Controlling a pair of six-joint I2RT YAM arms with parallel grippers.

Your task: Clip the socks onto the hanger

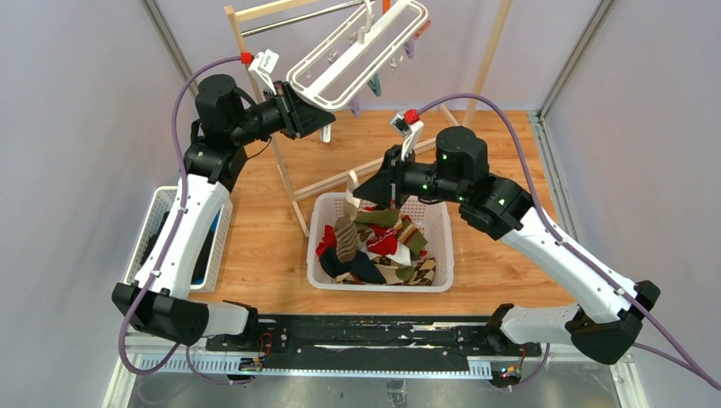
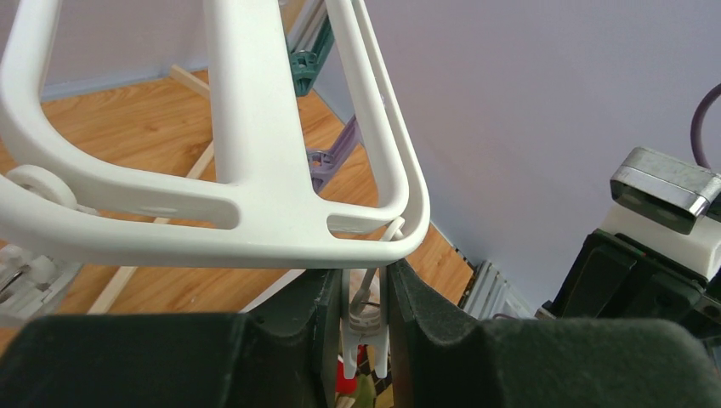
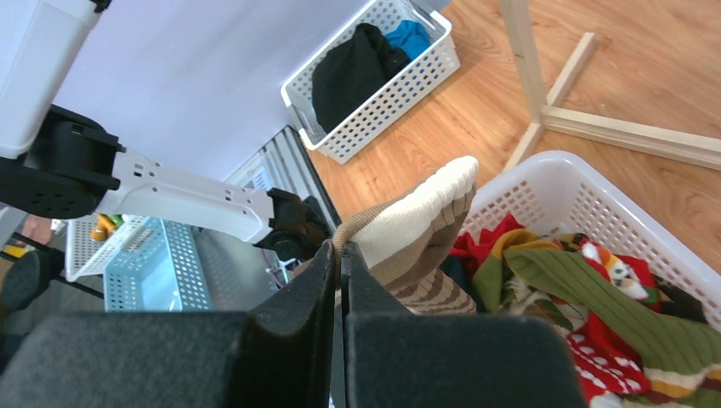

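Note:
A white plastic hanger [image 1: 361,53] with coloured clips spans the upper part of the top view. My left gripper [image 1: 330,119] is at its near end, shut on a white clip [image 2: 366,327]; the clip's legs hang down between the fingers in the left wrist view. My right gripper [image 1: 384,185] is above the sock basket, shut on a brown striped sock with a white part [image 3: 425,217]. The edge of that sock is pinched thinly at the fingertips and the rest droops, seen also in the top view. Further socks [image 3: 595,297] lie heaped in the basket.
The sock basket [image 1: 444,223] is white and stands on the wooden floor. A wooden rack [image 1: 340,176] rises behind it. A second white basket [image 3: 429,83] with dark and blue cloth stands at the left. A purple clip [image 2: 330,157] hangs from the hanger.

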